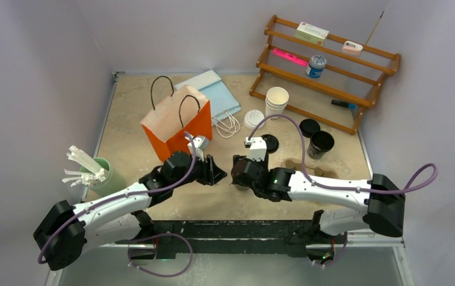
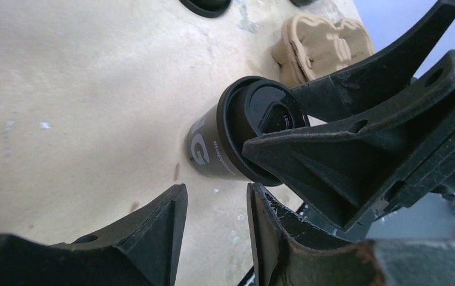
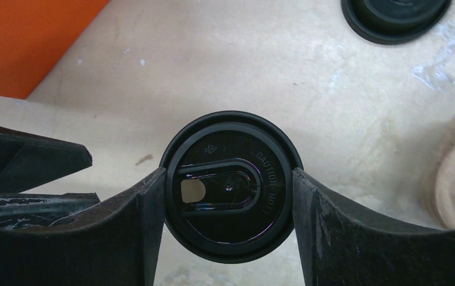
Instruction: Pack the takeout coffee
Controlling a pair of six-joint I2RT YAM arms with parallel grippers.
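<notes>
A dark cup with white lettering (image 2: 206, 149) wears a black lid (image 3: 231, 232); my right gripper is shut on it from either side, just right of centre in the top view, largely hidden by the arm. My left gripper is part open with nothing between its fingers, close to the cup's left in the top view. An orange paper bag (image 1: 183, 140) with dark handles stands behind my left gripper. A cardboard cup carrier (image 2: 314, 44) lies to the right, partly under the right arm in the top view.
Spare black lids (image 1: 270, 143), a black cup (image 1: 321, 146), white cups (image 1: 276, 103) and a white lid (image 1: 254, 118) stand behind. A wooden rack (image 1: 308, 83) is at back right, a green straw holder (image 1: 112, 182) at far left. Front centre table is fairly clear.
</notes>
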